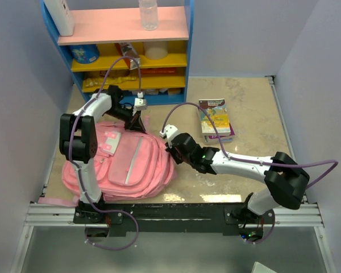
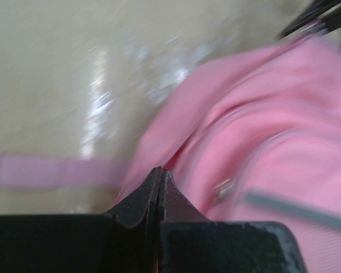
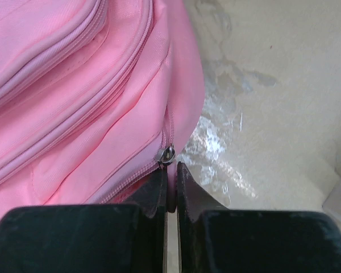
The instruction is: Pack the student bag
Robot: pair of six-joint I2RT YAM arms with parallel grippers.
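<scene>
The pink bag point(image 1: 122, 162) lies flat on the left of the table, with zippered pockets facing up. At its right side my right gripper point(image 1: 168, 149) is shut on a narrow pink tab point(image 3: 171, 185), just beside a metal zipper pull point(image 3: 166, 154). A short stretch of zipper lies parted next to those fingers. My left gripper is shut over the bag's upper edge, and nothing shows between its fingers. The left wrist view is blurred, so contact with the fabric is unclear. Books point(image 1: 215, 118) are stacked at right, apart from both grippers.
A blue-framed shelf point(image 1: 188, 51) stands at the back, holding a clear bottle point(image 1: 149, 14), a blue tub point(image 1: 84, 52) and snack packets. A pink strap point(image 2: 57, 172) extends from the bag. Table to the right of the bag is mostly clear.
</scene>
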